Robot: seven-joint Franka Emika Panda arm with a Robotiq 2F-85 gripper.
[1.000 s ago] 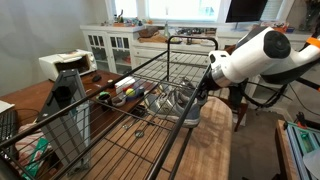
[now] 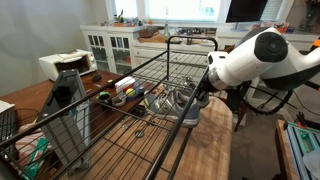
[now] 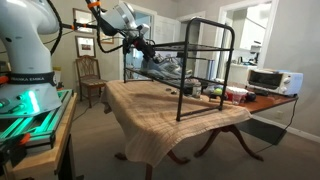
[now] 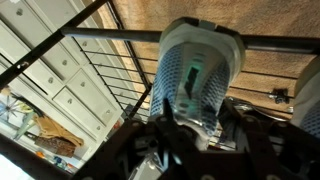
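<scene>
A grey-blue shoe [image 2: 187,107] with a pale rim is at the near side of a black wire rack [image 2: 130,137], behind its front bar. My gripper [image 2: 205,89] reaches over that bar from the right and is shut on the shoe. In the wrist view, the shoe [image 4: 205,62] runs away from the dark fingers, its near end between them. Another grey shoe [image 2: 158,103] lies close by on the left. From the other side, the shoes [image 3: 166,71] appear at the rack's lower level, below my gripper [image 3: 143,50]; exact contact with the wires is unclear.
A tall grey mesh piece [image 2: 68,120] stands at the rack's left. Small items [image 2: 122,92] lie on the wooden table beyond. The rack's front rail [image 2: 180,142] runs close beside the arm. Tabletop [image 2: 207,150] covered with a beige cloth shows right of the rack.
</scene>
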